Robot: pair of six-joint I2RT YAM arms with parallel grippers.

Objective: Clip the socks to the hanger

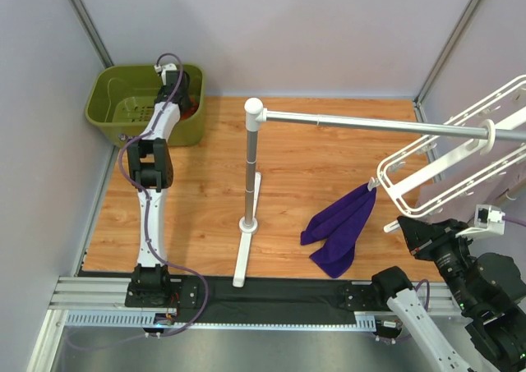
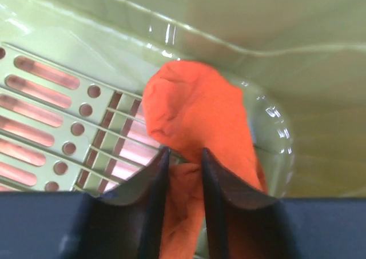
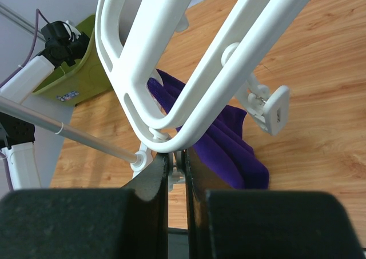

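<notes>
A purple sock (image 1: 341, 228) hangs from a clip at the left corner of the white hanger (image 1: 427, 173). It shows behind the hanger frame in the right wrist view. My right gripper is shut on a white clip at the hanger's lower corner. Inside the green basket (image 1: 103, 101), an orange sock (image 2: 200, 107) lies crumpled by the wall. My left gripper reaches down into the basket, its fingers a little apart, with a fold of the orange sock in the gap. How firmly they touch the cloth cannot be seen.
A grey rail (image 1: 353, 123) on a white-footed post (image 1: 251, 175) crosses above the wooden table and carries the hanger. The table (image 1: 205, 191) is clear between basket and post, and also beneath the rail.
</notes>
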